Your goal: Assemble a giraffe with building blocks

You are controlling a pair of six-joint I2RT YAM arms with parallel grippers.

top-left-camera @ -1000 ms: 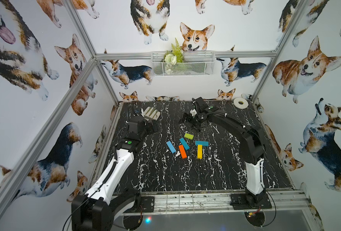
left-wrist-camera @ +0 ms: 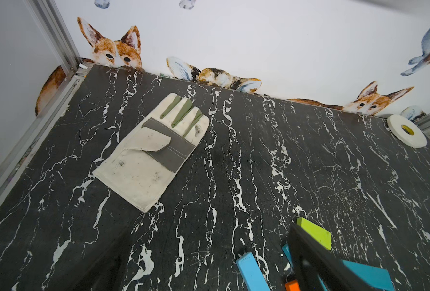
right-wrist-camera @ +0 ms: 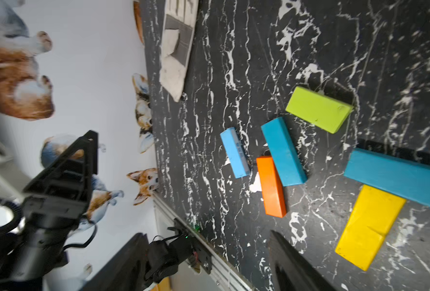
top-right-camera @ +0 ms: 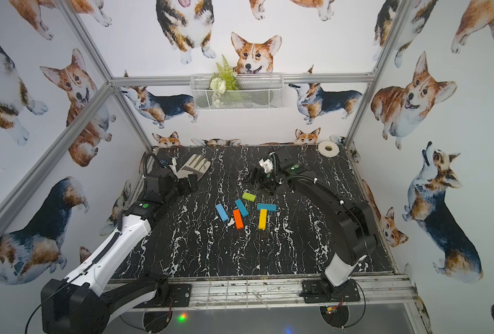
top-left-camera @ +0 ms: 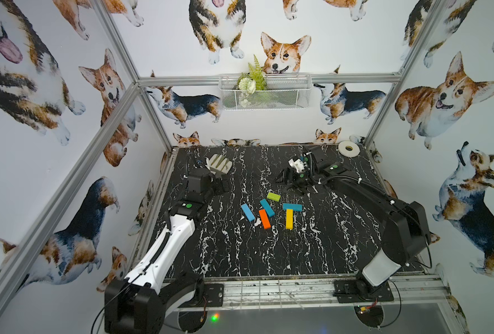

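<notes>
Six play blocks lie loose mid-table, none gripped. In the right wrist view a lime block point(right-wrist-camera: 319, 109) lies apart, and a light blue block point(right-wrist-camera: 234, 152) stands off to one side. A slanted teal block point(right-wrist-camera: 283, 151) lies against or very near the orange block point(right-wrist-camera: 270, 186). Another teal block point(right-wrist-camera: 399, 177) meets the end of the yellow block point(right-wrist-camera: 370, 225), forming a rough T. My right gripper hovers behind the blocks, fingers apart and empty. Beyond the blocks' left side, my left gripper is open and empty over bare table.
A work glove point(left-wrist-camera: 149, 150) lies at the back left, close to my left gripper. A white tape roll point(top-left-camera: 348, 148) sits in the back right corner. A wire basket point(top-left-camera: 264, 99) hangs on the back wall. The front of the table is clear.
My right gripper has shifted to the right and slightly towards the front, its elbow swinging outward right. The left arm and the blocks look unmoved.
</notes>
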